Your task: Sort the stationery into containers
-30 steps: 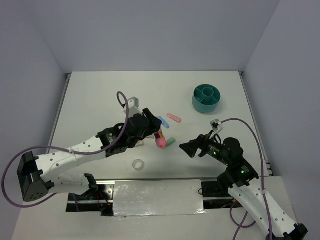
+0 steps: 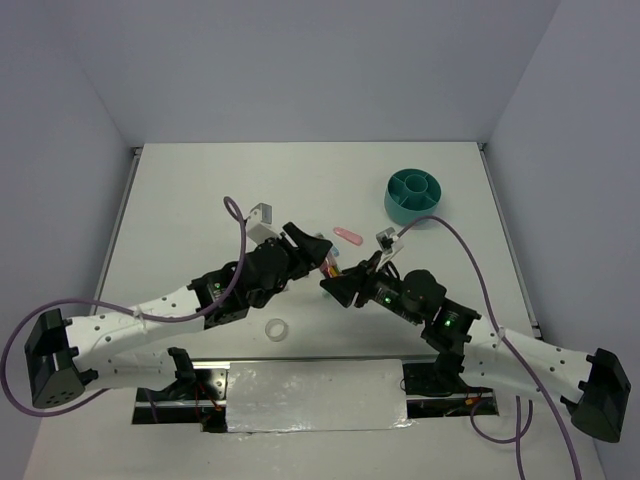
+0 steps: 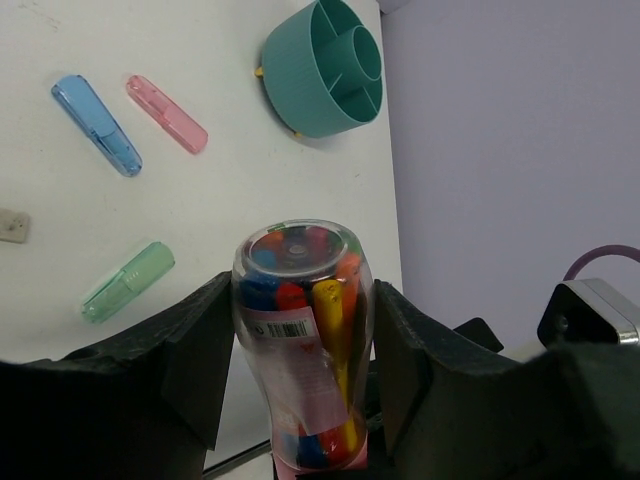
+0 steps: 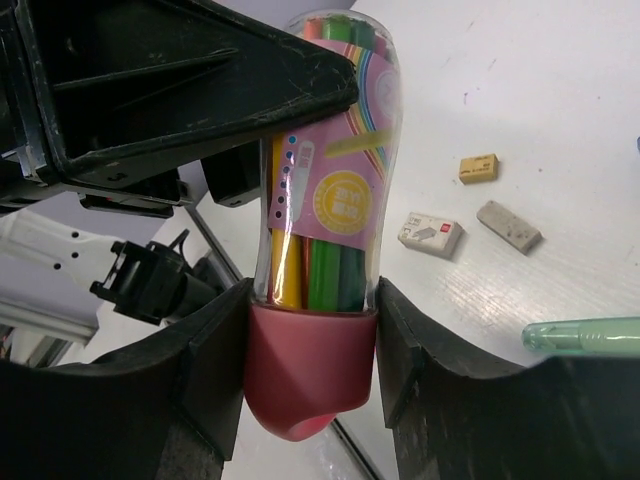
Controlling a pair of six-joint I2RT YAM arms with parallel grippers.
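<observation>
A clear tube of coloured pens [image 3: 335,330] with a pink cap [image 4: 312,355] hangs above the table between both arms. My right gripper is shut on its capped end. Around the tube's other end stand the fingers [image 3: 205,345] of my left gripper [image 2: 320,250], close against both sides; whether they still press on it cannot be told. On the table lie a blue stationery piece [image 3: 98,124], a pink one [image 3: 168,114] and a green one [image 3: 128,282]. A yellowish block [image 4: 478,168], a white eraser [image 4: 430,235] and a grey block [image 4: 510,227] lie apart from them.
The teal divided holder [image 2: 413,197] stands empty at the back right. A white ring [image 2: 276,329], perhaps tape, lies near the front edge. The back left of the table [image 2: 200,190] is clear. Both arms are close together at the tube.
My right gripper has come in from the right and closed on the tube's pink cap. The left gripper has shifted slightly right with the tube.
</observation>
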